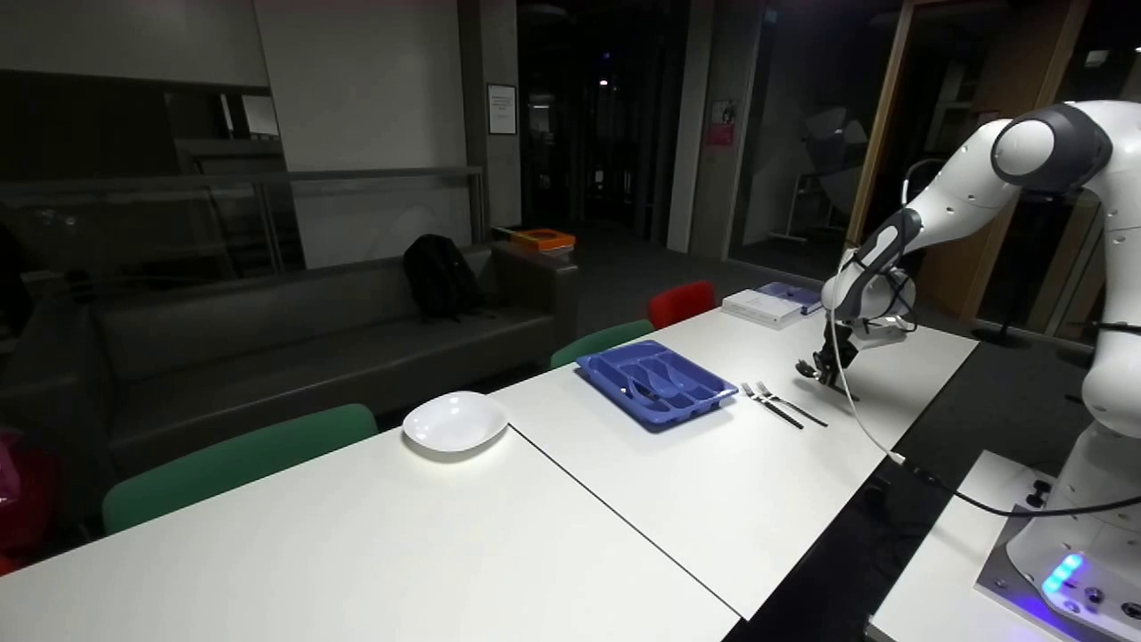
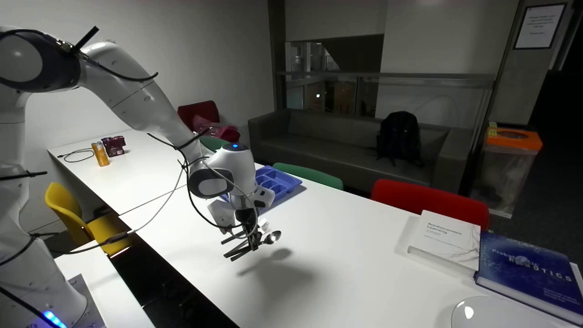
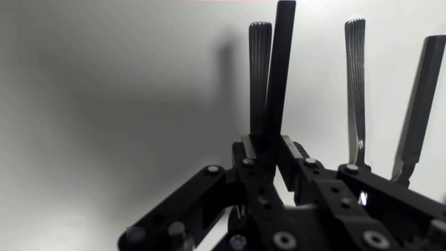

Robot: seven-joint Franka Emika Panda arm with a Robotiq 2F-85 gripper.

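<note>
My gripper is shut on two pieces of cutlery held side by side, one with a ribbed metal handle (image 3: 260,62) and one with a flat black handle (image 3: 283,58). In exterior view 2 a shiny spoon bowl (image 2: 272,237) sticks out from the fingers, and its shadow lies on the table apart from it, so the cutlery hangs above the surface. Two forks lie on the table beside the gripper, a black-handled fork (image 1: 775,407) and a metal fork (image 1: 793,405). Beyond them sits the blue cutlery tray (image 1: 685,413), with dark-handled cutlery inside.
A white bowl (image 1: 455,422) stands on the table past the tray. A white book (image 2: 445,238) and a blue book (image 2: 530,268) lie at the table's other end, near a clear round lid-like object (image 2: 500,314). Between gripper and books the tabletop is bare.
</note>
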